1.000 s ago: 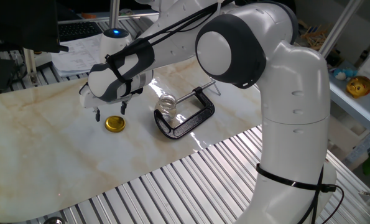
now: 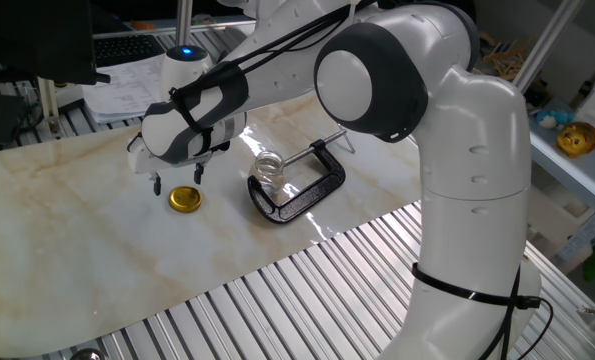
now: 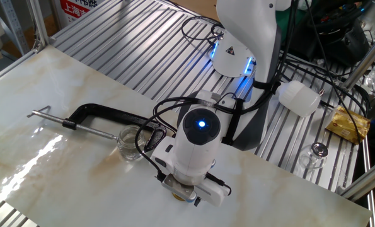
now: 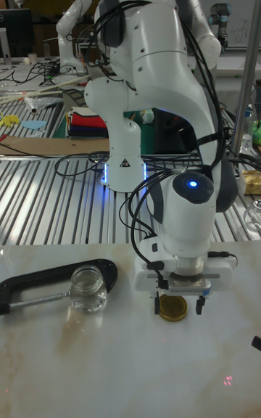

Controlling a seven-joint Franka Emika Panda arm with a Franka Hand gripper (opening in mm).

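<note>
A round gold lid (image 2: pixel 185 199) lies flat on the marble-patterned tabletop. My gripper (image 2: pixel 178 182) hangs just above it, pointing down, its two dark fingers spread wide. In the third exterior view the gripper (image 4: pixel 179 308) has one finger on either side of the lid (image 4: pixel 173 309), with neither seen touching it. From the second exterior view, the gripper body covers most of the lid (image 3: pixel 178 197). An open glass jar (image 4: pixel 88 289) stands beside a black C-clamp (image 2: pixel 297 195), whose screw end is against or close to the jar.
The clamp's frame (image 3: pixel 115 114) and screw rod (image 3: pixel 74 125) stretch away to one side of the jar (image 3: pixel 131 142). The marble tabletop (image 2: pixel 67 260) is bare apart from the lid, the jar and the clamp. A slatted metal deck (image 2: pixel 267 300) borders it on the robot's base side.
</note>
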